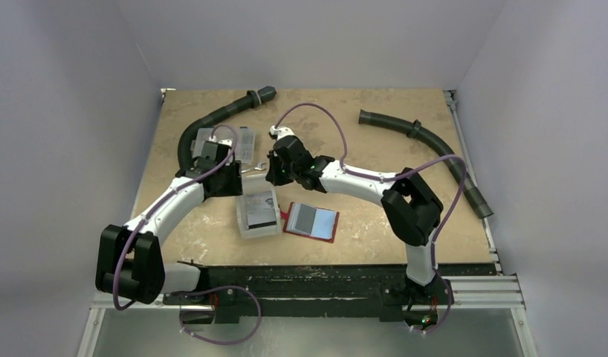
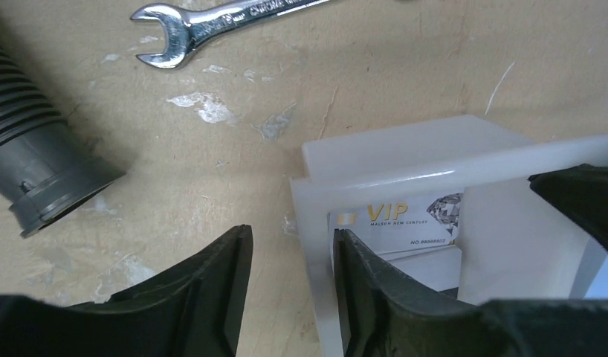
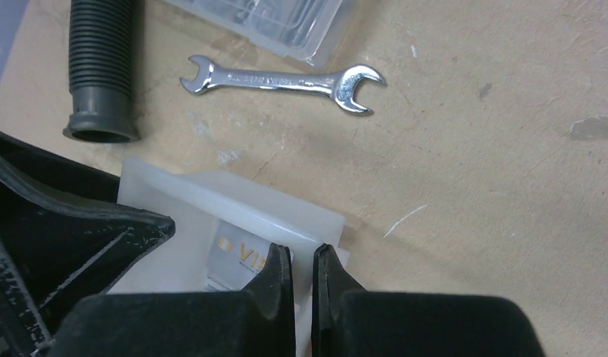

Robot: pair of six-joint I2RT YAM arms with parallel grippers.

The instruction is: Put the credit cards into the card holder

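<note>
A translucent white box [image 1: 245, 233] holds cards, among them a silver VIP card [image 2: 398, 222]. My right gripper is shut on the box's right wall near its far corner, with the rim running between its fingers. At the left wall, my left gripper stands part open; one finger is outside the box and the other inside, with a gap to the wall on the outer side. To the right of the box lies the open card holder [image 1: 314, 222], red-edged with pale and grey pockets, its red tab reaching toward the box.
Behind the box lie a wrench [image 3: 279, 80] and a clear plastic case [image 1: 246, 141]. Black hoses [image 1: 212, 117] curve along the back left and the right side. The table right of the card holder is clear.
</note>
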